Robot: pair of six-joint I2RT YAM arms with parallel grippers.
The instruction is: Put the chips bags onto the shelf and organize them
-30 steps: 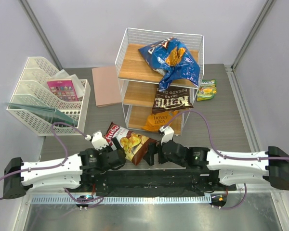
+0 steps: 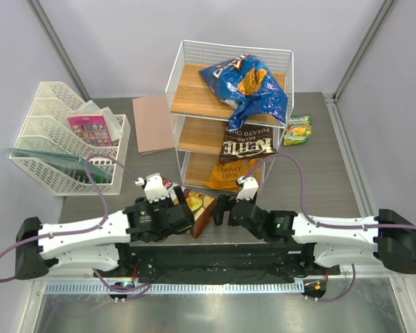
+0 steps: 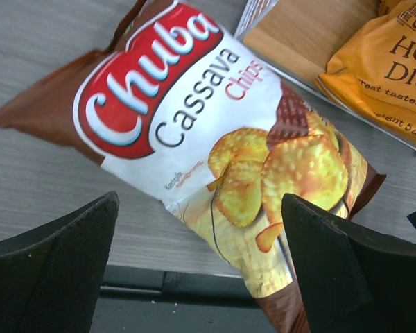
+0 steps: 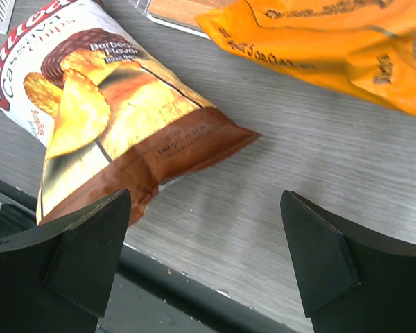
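Note:
A Chuba cassava chips bag (image 3: 215,166) lies on the grey table before the wire shelf (image 2: 194,94). My open left gripper hovers over it. My open right gripper is beside the bag's right end, over bare table. The shelf holds a blue bag (image 2: 246,87) on top, a brown Kettle bag (image 2: 247,142) in the middle and an orange bag (image 2: 230,173) at the bottom.
A white file rack (image 2: 45,166) stands at the left, a pink-beige board (image 2: 152,121) behind it to the right. A green-yellow packet (image 2: 297,130) lies right of the shelf, where bare table shows.
My left gripper has moved up and right over the cassava bag, covering more of it in the top view. The right arm has shifted only slightly.

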